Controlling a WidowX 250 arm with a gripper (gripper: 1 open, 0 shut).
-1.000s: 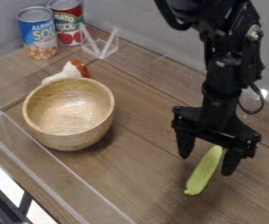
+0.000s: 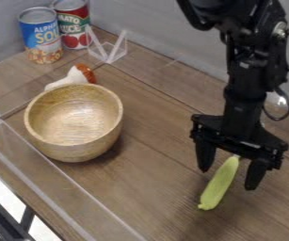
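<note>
A pale green elongated vegetable [image 2: 215,189] lies on the wooden table at the right, pointing from upper right to lower left. My black gripper [image 2: 230,164] hangs just over its upper end with fingers spread open, one on either side, nothing held between them. A wooden bowl [image 2: 73,109] sits at the left of the table.
An ALPHA soup can [image 2: 42,36] and a red tomato can [image 2: 73,23] stand at the back left corner by the wall. A red and white object [image 2: 80,76] lies behind the bowl. The middle of the table [image 2: 147,141] is clear.
The gripper has shifted only slightly over the last second, staying open above the green vegetable. The objects on the table have not moved.
</note>
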